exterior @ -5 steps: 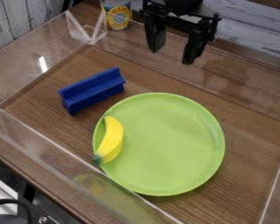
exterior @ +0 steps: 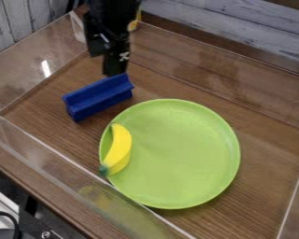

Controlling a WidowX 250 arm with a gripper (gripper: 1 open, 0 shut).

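Observation:
My gripper (exterior: 115,58) hangs at the upper left, above and just behind a blue block (exterior: 97,98) on the wooden table. Whether its dark fingers are open or shut is unclear. A yellow banana (exterior: 117,147) with a green tip lies on the left side of a green plate (exterior: 179,154).
Clear acrylic walls edge the table at the left and front. A wooden wall (exterior: 234,33) runs along the back. A yellow object, mostly hidden behind my gripper, stands at the back. The table's right half is bare around the plate.
My gripper has moved left from the back centre to over the area behind the blue block. The block, banana and plate have stayed in place.

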